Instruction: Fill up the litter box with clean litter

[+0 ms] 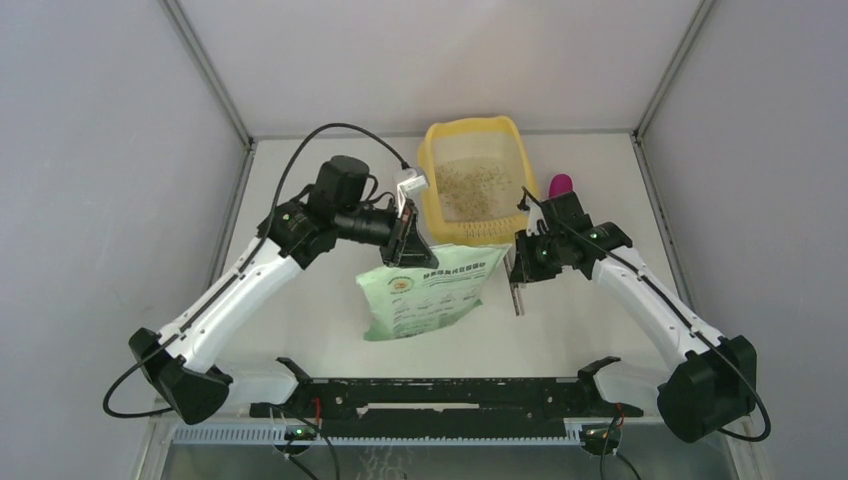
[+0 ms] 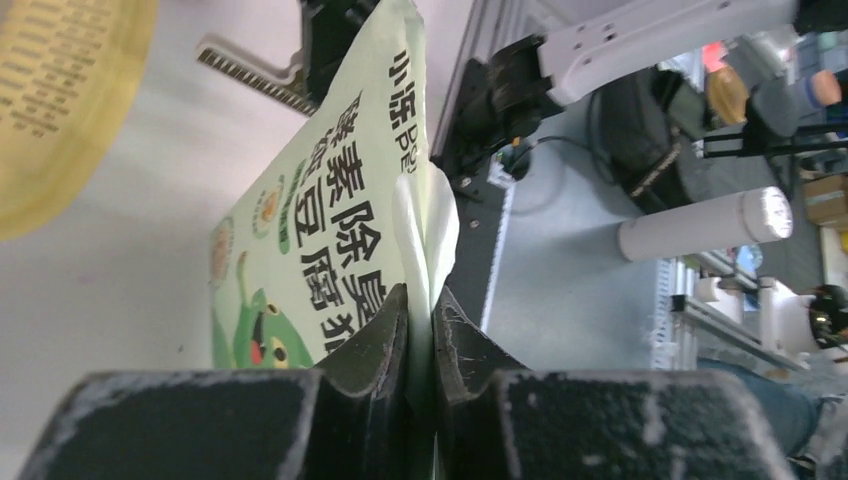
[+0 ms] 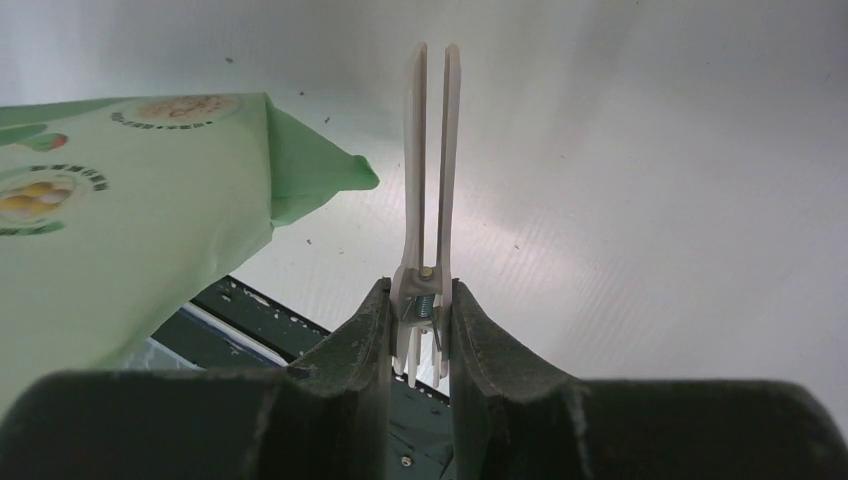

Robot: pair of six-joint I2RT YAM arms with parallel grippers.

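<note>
A pale green litter bag point(image 1: 425, 298) with printed text hangs from my left gripper. Its fingers are closed on a gathered strip of the bag's edge. Behind the bag, the yellow litter box point(image 1: 430, 180) stands with a thin scatter of grains on its floor; its yellow rim point(image 2: 115, 130) also shows in the left wrist view. My right gripper is shut on a metal two-bladed tool, like snips point(image 3: 447, 180), whose blades are slightly apart. A folded corner of the bag lies left of the blades, apart from them.
A magenta object point(image 1: 561, 185) lies right of the box, partly behind the right arm. Small grains dot the white tabletop point(image 1: 580, 330). Bare table shows at the left and at the front right.
</note>
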